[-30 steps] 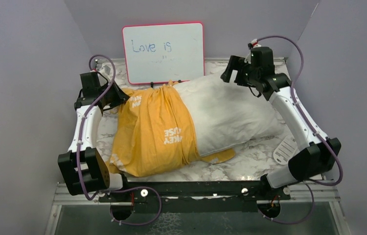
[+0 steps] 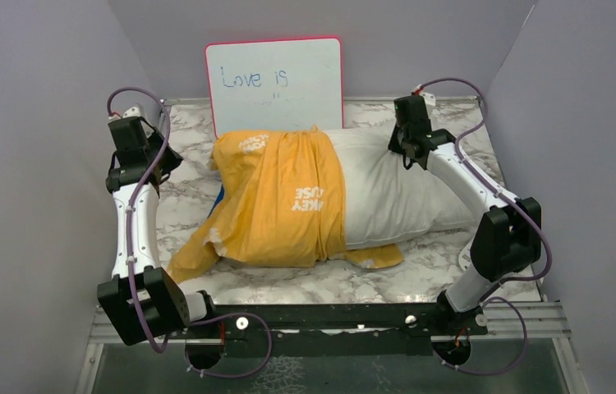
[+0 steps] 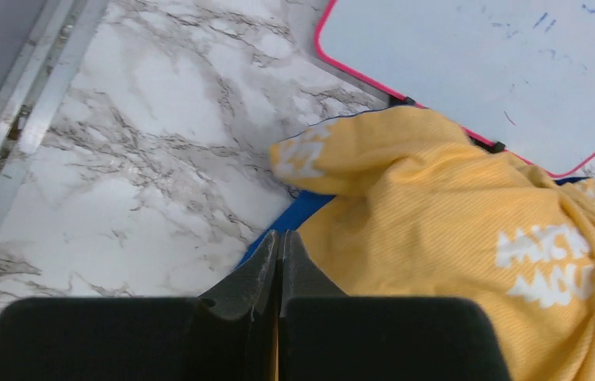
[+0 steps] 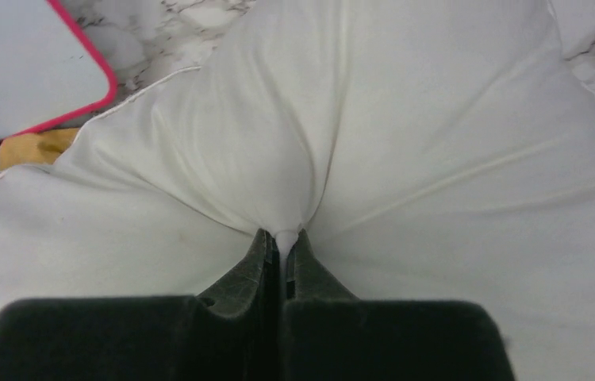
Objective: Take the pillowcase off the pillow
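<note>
The white pillow lies across the right half of the table, its left part still inside the yellow pillowcase. My right gripper is shut on a pinched fold of the pillow's white cover, with creases fanning out from the fingers. To the left of the pillowcase, apart from it in the top view, my left gripper is shut; no cloth shows between its fingertips. In the left wrist view the case's loose end lies ahead of that gripper, with a strip of blue lining showing underneath.
A whiteboard with a pink edge stands at the back, close behind the pillowcase. Bare marble table shows at the left and along the front. A white slotted object lies partly hidden beside the right arm.
My right gripper came down onto the pillow, closed on its cover and moved right. The left gripper, earlier at the case's left end, is now left of it. Pillow and case shifted slightly right.
</note>
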